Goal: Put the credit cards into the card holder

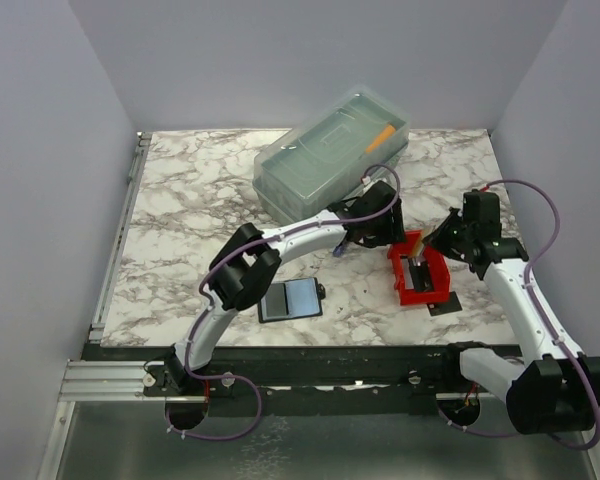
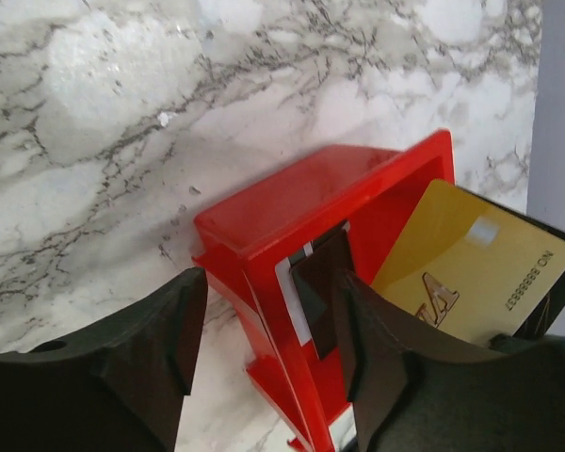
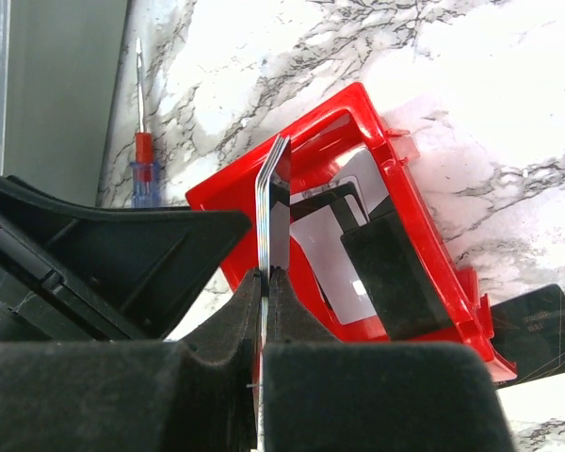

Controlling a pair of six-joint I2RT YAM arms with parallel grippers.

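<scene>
The red card holder [image 1: 439,288] rests on the table at right, dark and white cards [image 3: 393,273] inside it. Over its opening, my right gripper is shut on a thin upright stack of cards; a gold card [image 2: 471,264] faces the left wrist view. My left gripper is open at the holder's left end, its fingers apart around the red end wall [image 2: 278,306] as seen from that wrist; contact cannot be told. A black card [image 3: 541,330] lies on the table beside the holder.
A large clear lidded box [image 1: 325,150] stands at the back, close to the left gripper. A screwdriver [image 3: 143,155] lies between box and holder. A small scale [image 1: 290,299] sits at front left. The left side of the table is otherwise bare.
</scene>
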